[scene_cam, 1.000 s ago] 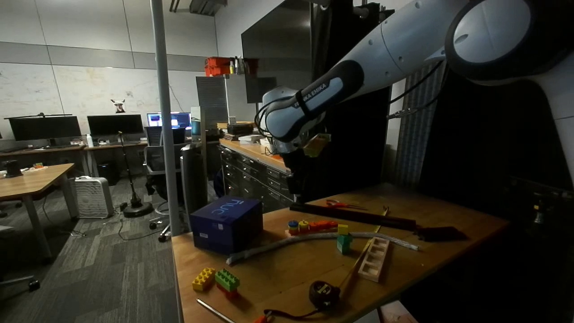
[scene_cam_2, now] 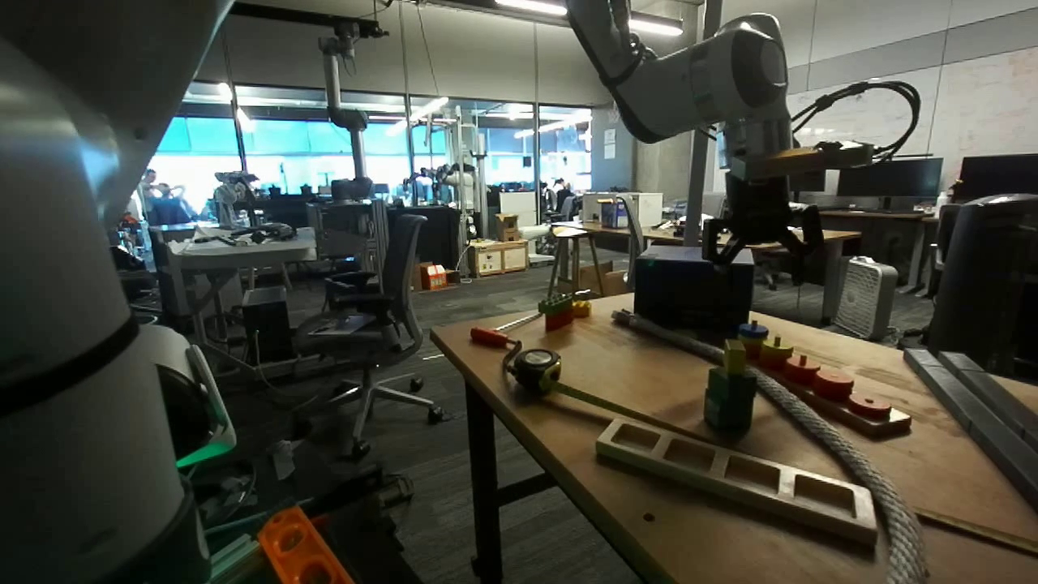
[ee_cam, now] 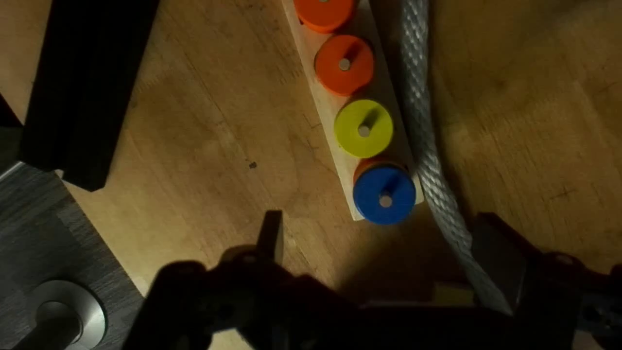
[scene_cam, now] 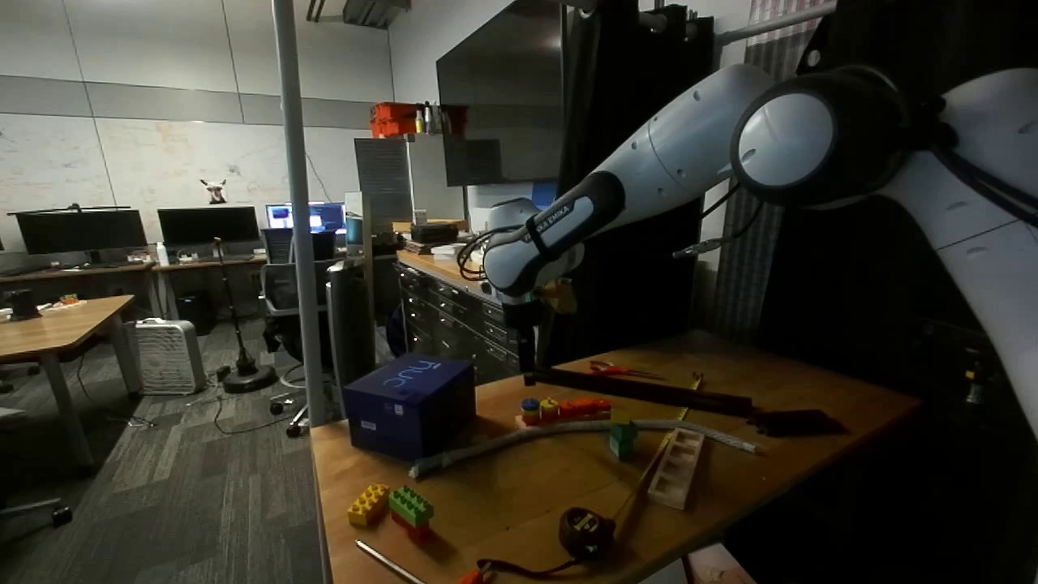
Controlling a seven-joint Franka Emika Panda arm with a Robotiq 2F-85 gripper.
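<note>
My gripper (scene_cam_2: 764,255) hangs open above the table, with nothing between its fingers. In the wrist view one finger (ee_cam: 271,236) shows left of centre, and the other lies dark at the right. Ahead of them is a wooden peg board (ee_cam: 325,125) carrying a blue disc (ee_cam: 379,201), a yellow disc (ee_cam: 355,137) and orange-red discs (ee_cam: 335,76) on its pegs. A grey braided rope (ee_cam: 428,157) runs close beside the board and passes beneath the right finger. From the first exterior view, the gripper (scene_cam: 530,375) appears over the board's blue-disc end.
A dark blue box (scene_cam: 418,409) stands at the table's left. Around the rope are green blocks (scene_cam_2: 730,399) topped with yellow, a wooden tray (scene_cam_2: 720,469) with empty compartments and a tape measure (scene_cam_2: 535,368). Black bars (scene_cam: 642,388) lie at the back. Toy bricks (scene_cam: 410,506) sit near the front left.
The arm has shifted left in exterior view 1, and the gripper has turned from tilted to pointing more straight down. Objects on the table look unmoved.
</note>
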